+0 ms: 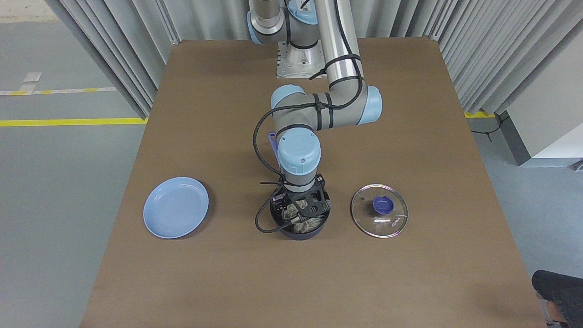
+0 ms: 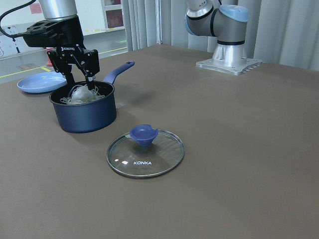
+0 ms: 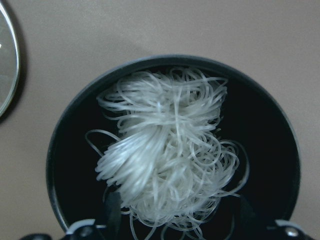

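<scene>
A dark blue pot point(image 2: 85, 117) with a blue handle point(image 2: 118, 69) holds white noodles point(image 3: 165, 150). My gripper point(image 2: 79, 80) points down into it, its two fingers at the noodles near the rim; from the wrist view the fingertips sit low on either side of the noodle bundle. Whether they are closed on strands is unclear. A light blue plate point(image 1: 175, 207) lies left of the pot in the front view. A glass lid point(image 1: 389, 224) with a blue knob point(image 1: 383, 204) lies to the right.
The brown table point(image 1: 229, 273) is otherwise clear around these items. My own arm's base point(image 2: 230, 62) stands at the back. Part of a person or dark object point(image 1: 563, 289) is at the lower right edge.
</scene>
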